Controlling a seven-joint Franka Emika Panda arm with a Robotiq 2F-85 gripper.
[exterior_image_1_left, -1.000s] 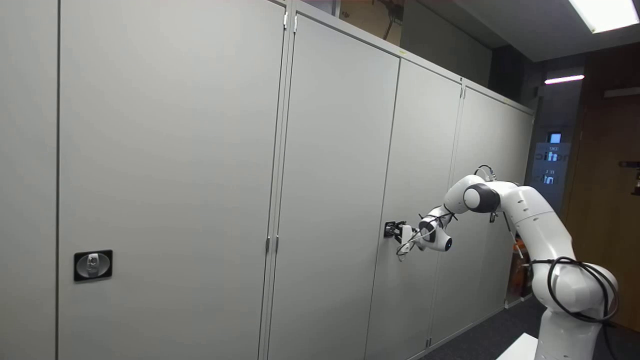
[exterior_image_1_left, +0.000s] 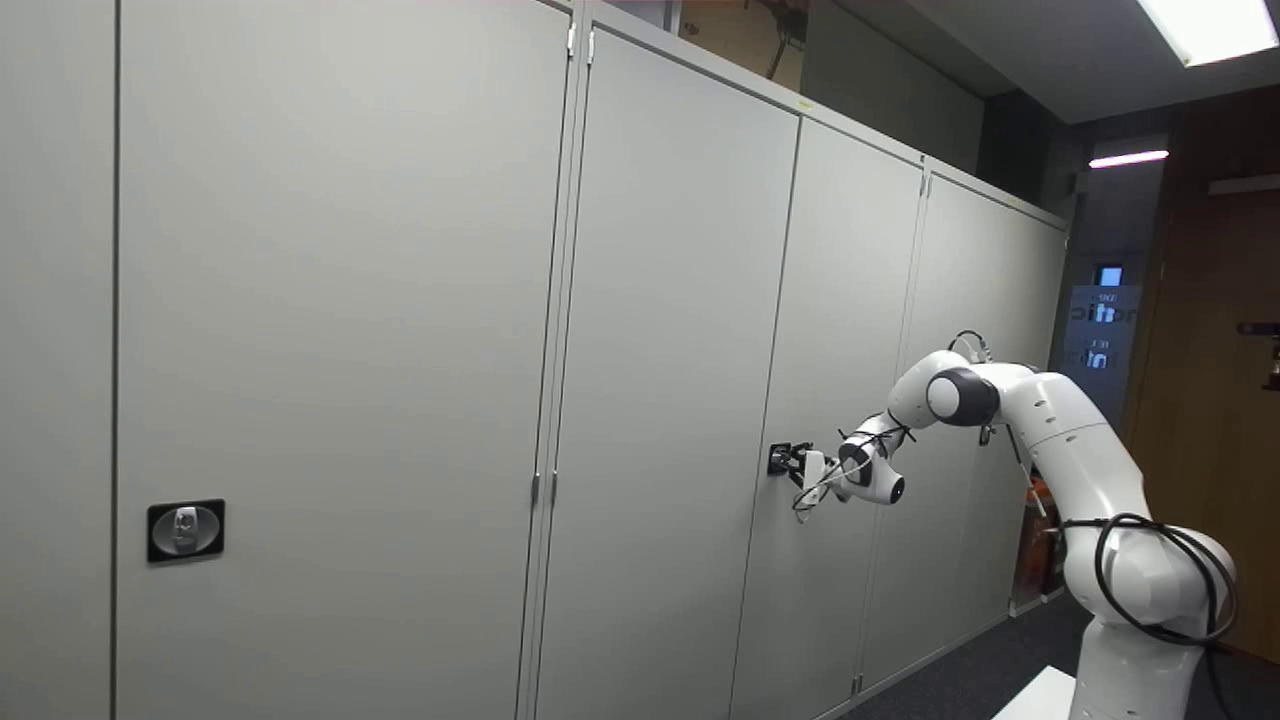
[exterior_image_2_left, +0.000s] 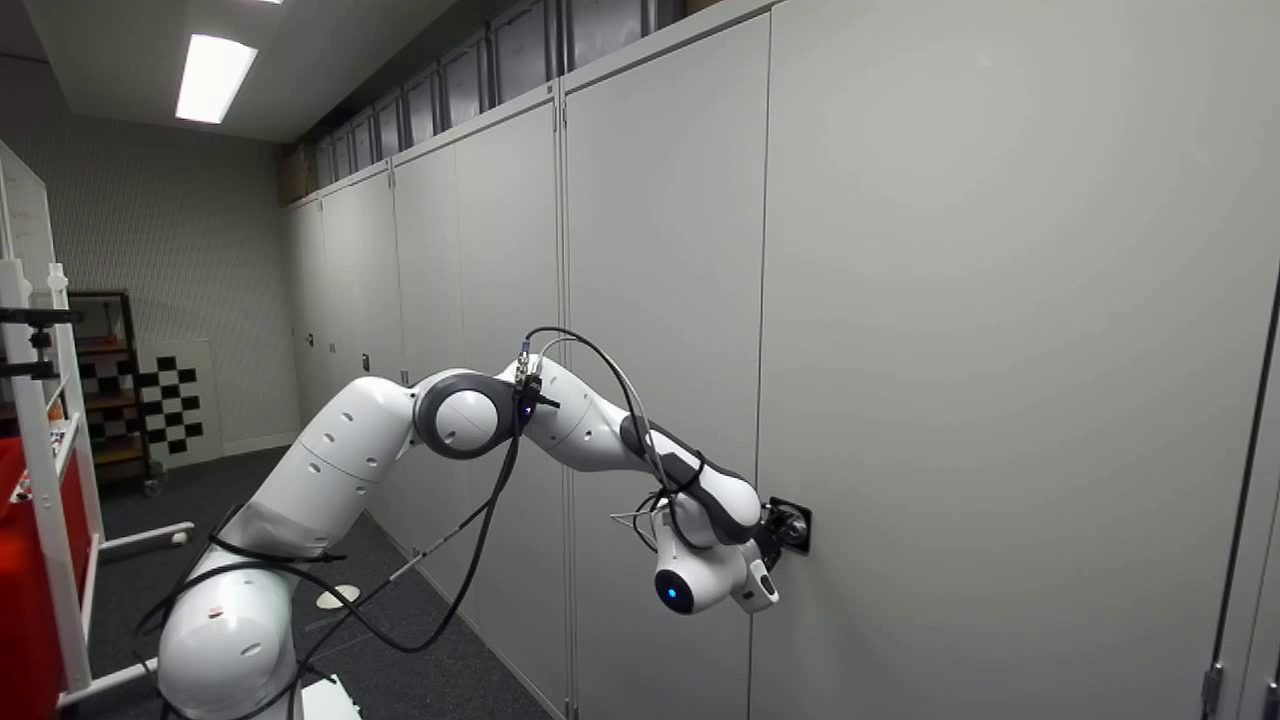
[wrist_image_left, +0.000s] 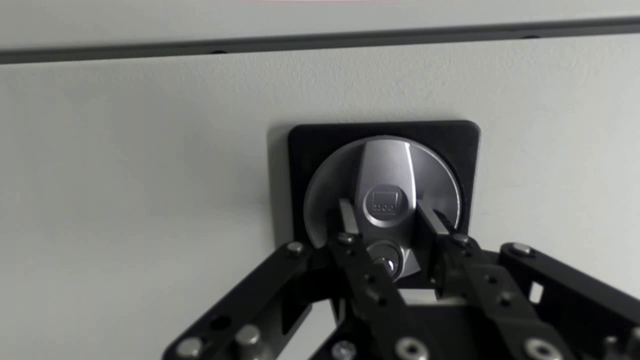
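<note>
In the wrist view a silver latch knob (wrist_image_left: 388, 165) points toward the door seam, set in a round recess on a square black plate (wrist_image_left: 309, 138). My gripper is shut on the knob, one finger pad (wrist_image_left: 347, 217) along its left side and the other along its right. A keyhole shows partly between the fingers, below the grip. Exterior view 1 has the gripper (exterior_image_1_left: 800, 463) at the handle plate (exterior_image_1_left: 777, 457) beside the seam of a grey cabinet door (exterior_image_1_left: 828, 300). From the other side, the gripper (exterior_image_2_left: 775, 536) meets the same plate (exterior_image_2_left: 801, 528); the door is closed.
A long row of tall grey cabinets forms a flat wall. Another latch (exterior_image_1_left: 186, 530) sits on a door at the left. Cables (exterior_image_2_left: 480, 516) hang loosely along the arm. A white frame (exterior_image_2_left: 54, 480) stands behind the arm, with open floor between.
</note>
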